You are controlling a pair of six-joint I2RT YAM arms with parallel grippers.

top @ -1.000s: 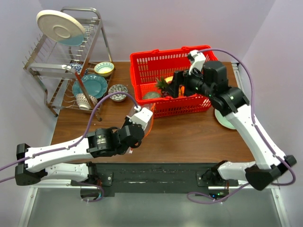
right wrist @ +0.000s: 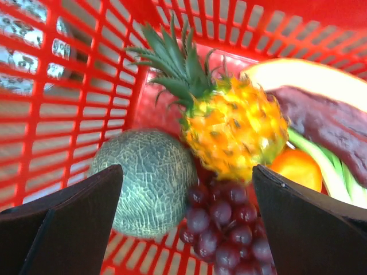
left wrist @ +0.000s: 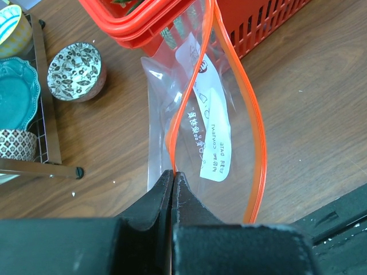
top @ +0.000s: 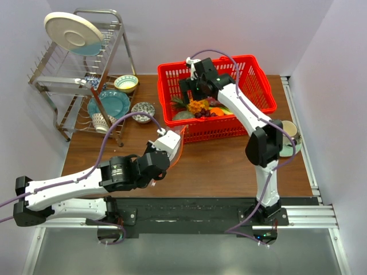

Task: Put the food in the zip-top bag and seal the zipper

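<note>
My left gripper is shut on the zip top bag at its orange zipper edge; the bag stands open beside the red basket. My right gripper hangs open over the food inside the basket: a pineapple, a green melon, purple grapes, an orange, a banana, a long purple vegetable and green stalks. Nothing is between the right fingers.
A dish rack with plates and bowls stands at the left, a patterned bowl beside it. A cup on a plate sits at the right. The front middle of the table is clear.
My right arm has swung left and back, bringing its gripper over the food in the basket and uncovering the cup at the right. The left arm has barely moved.
</note>
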